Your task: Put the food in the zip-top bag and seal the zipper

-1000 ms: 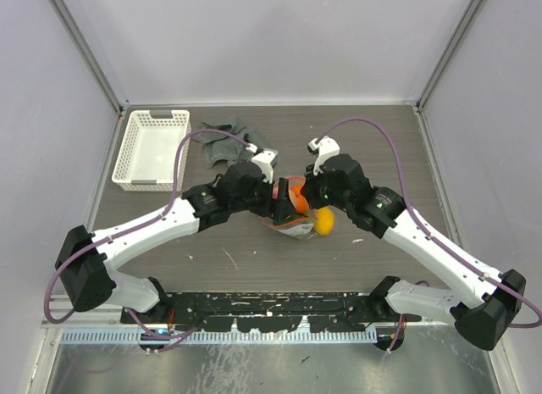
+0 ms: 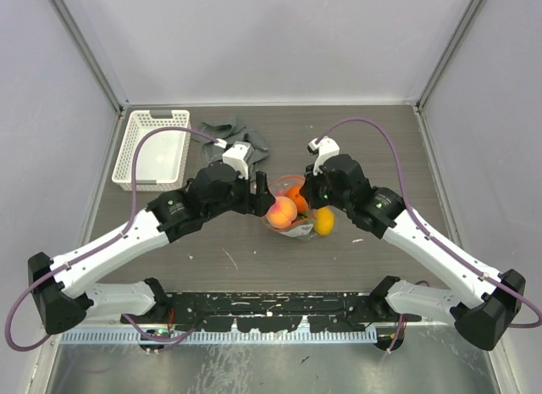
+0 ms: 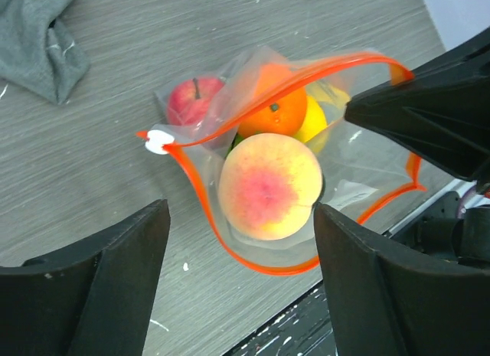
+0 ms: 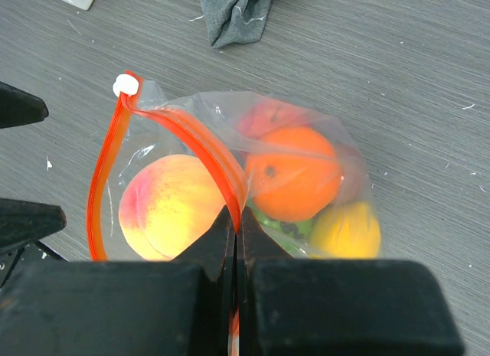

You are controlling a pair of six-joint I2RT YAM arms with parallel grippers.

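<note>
A clear zip top bag [image 3: 230, 142] with an orange zipper rim and a white slider [image 3: 158, 141] lies open-mouthed on the table. Inside it a peach [image 3: 269, 186] sits at the mouth, with an orange [image 3: 274, 100], a red apple [image 3: 194, 101] and a yellow lemon [image 4: 346, 230] behind. Some green shows under the orange. My right gripper is shut on the bag's orange rim. To the left of the mouth, apart from bag and peach, my left gripper stands open with nothing between its fingers.
An empty white basket [image 2: 161, 114] is at the back left. Between it and the bag lies a crumpled grey cloth [image 2: 222, 152]. Table to the right of the right arm and at the back is clear.
The left gripper has drawn back to the left, away from the peach, and opened. The peach now shows whole at the bag's mouth. My right arm has stayed in place.
</note>
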